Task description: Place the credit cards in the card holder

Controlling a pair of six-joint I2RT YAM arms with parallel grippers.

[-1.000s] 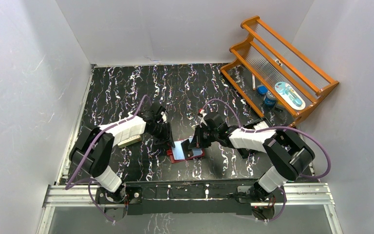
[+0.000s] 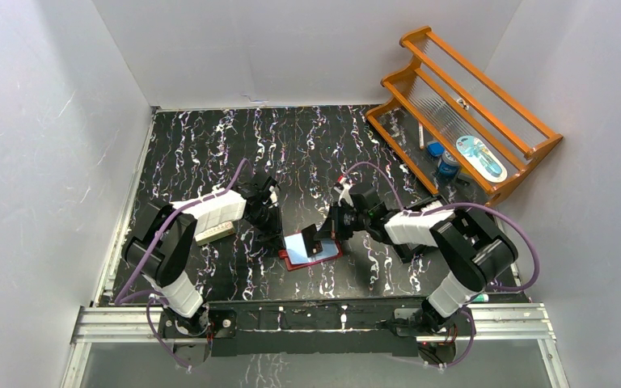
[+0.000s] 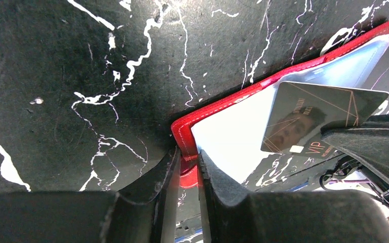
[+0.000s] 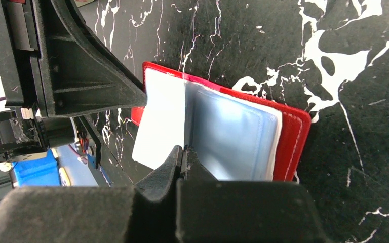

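The open card holder [image 2: 326, 256] lies on the dark marbled table, red outside with pale inner sleeves. My right gripper is shut on a black card [image 3: 296, 117] marked "VIP". The left wrist view shows this card tilted above the sleeves; in the right wrist view it is nearly edge-on. At the holder's left end, my left gripper has its fingers slightly apart, with part of the red border [image 3: 186, 132] visible between and just beyond them. Whether those fingers touch the border is unclear. The card's gripped end is hidden by the right fingers [image 3: 370, 142].
A wooden rack [image 2: 485, 97] with small items stands at the back right. Partly under the right arm is a black tray [image 2: 407, 253]. A cream-coloured box [image 2: 215, 234] sits beneath the left arm. Behind the holder the table is clear.
Compared with a second ago, the right gripper stands slightly farther right, and the card's tilt over the holder has varied. The left gripper has shifted slightly left at the holder's end.
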